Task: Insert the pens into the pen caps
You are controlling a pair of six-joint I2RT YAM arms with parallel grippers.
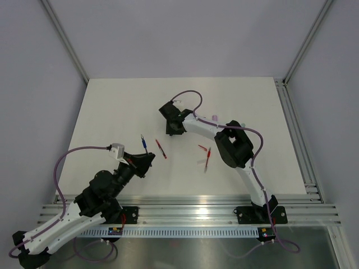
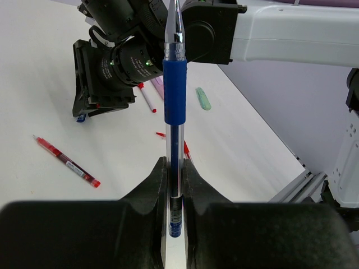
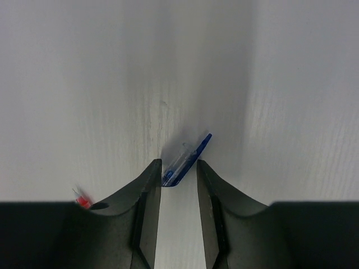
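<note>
Upright in my left gripper is a blue pen (image 2: 174,92), held near its lower end. My right gripper is part open, low over the white board, its fingertips on either side of a short blue pen cap (image 3: 188,159); whether they touch it is unclear. In the top view that cap is mostly hidden under the right gripper. A red pen (image 1: 161,148) lies left of there on the board, and its red tip (image 3: 82,199) shows in the right wrist view.
A red pen (image 1: 208,160) and a red cap (image 1: 203,147) lie right of centre; a pink piece (image 1: 215,117) and a green cap (image 2: 203,98) lie behind the right arm. The board's left side is clear.
</note>
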